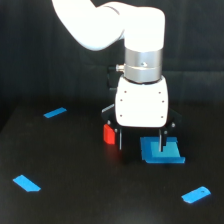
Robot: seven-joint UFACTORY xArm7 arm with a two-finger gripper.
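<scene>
My gripper (142, 142) hangs in the right half of the camera view, pointing down, its two dark fingers spread wide. Nothing shows between them. A small red object (108, 134) stands beside the left finger and is partly covered by the hand. Whether the finger touches it, I cannot tell. Just to the right and lower in view lies a blue square piece or shallow tray (174, 158), partly behind the right finger. Something light-coloured, too small to make out, shows near its middle.
Blue strips of tape mark the dark table (90, 190): one strip (56, 112) at the far left, one (26, 184) at the near left and one (196, 195) at the near right. The front and left of the table are clear.
</scene>
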